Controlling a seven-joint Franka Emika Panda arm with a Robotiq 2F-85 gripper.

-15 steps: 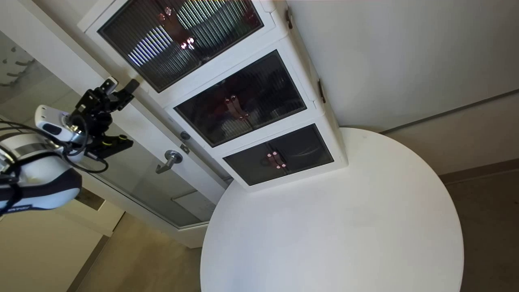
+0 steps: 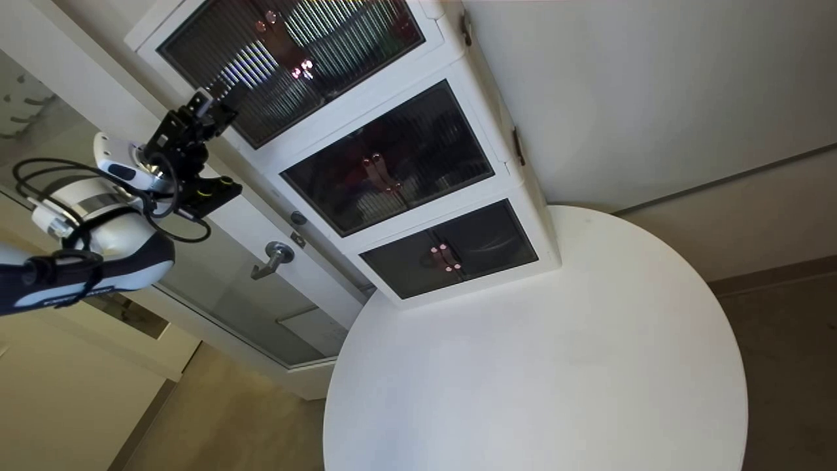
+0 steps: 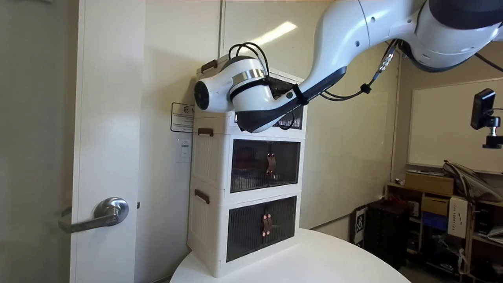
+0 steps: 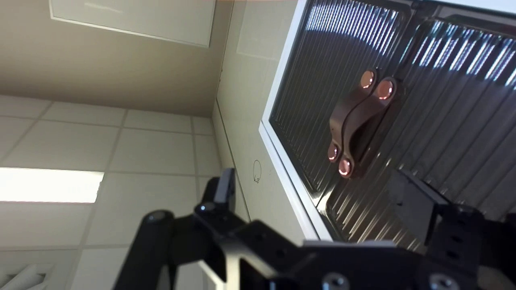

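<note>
A white three-tier cabinet (image 2: 361, 275) with dark ribbed double doors stands on the round white table (image 2: 549, 369). All its doors look shut. My gripper (image 2: 210, 111) is at the height of the top compartment, in front of its doors (image 2: 235, 102). In the wrist view the gripper is open with nothing between its fingers. Ahead of it, and apart from it, are the two brown strap handles (image 4: 355, 121) with copper studs, side by side at the door seam. In exterior view 2 the arm (image 3: 264, 101) hides the gripper and much of the top compartment.
Beside the cabinet is a white door with a metal lever handle (image 3: 106, 217), below my gripper in exterior view 1. More strap handles (image 2: 381, 173) are on the middle doors. The tabletop in front of the cabinet is bare. Shelves (image 3: 434, 207) with clutter stand far right.
My gripper has moved right and slightly up in exterior view 1, closer to the top compartment. Its fingers now overlap the edge of the top doors there. The cabinet has not moved.
</note>
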